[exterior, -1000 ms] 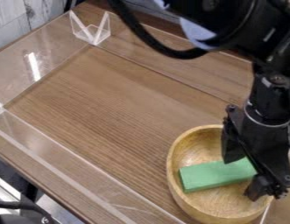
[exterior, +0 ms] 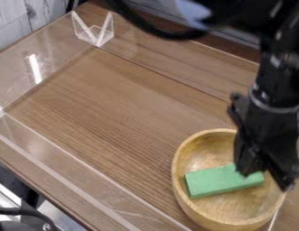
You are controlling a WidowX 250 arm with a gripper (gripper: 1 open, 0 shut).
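Observation:
A wooden bowl point(exterior: 200, 211) sits on the counter at the lower right, with a green block point(exterior: 218, 180) lying in it. My black gripper point(exterior: 253, 164) hangs over the bowl's back right part, blurred, close above the block's right end. It appears shut; I cannot see anything held between its fingers.
The wooden counter point(exterior: 103, 117) is clear across the middle and left. A clear plastic piece point(exterior: 94, 27) stands near the back left. Dark cables lie at the lower left edge.
My gripper has risen and shifted a little left from its lower place at the bowl's right side. The green block still lies in the bowl.

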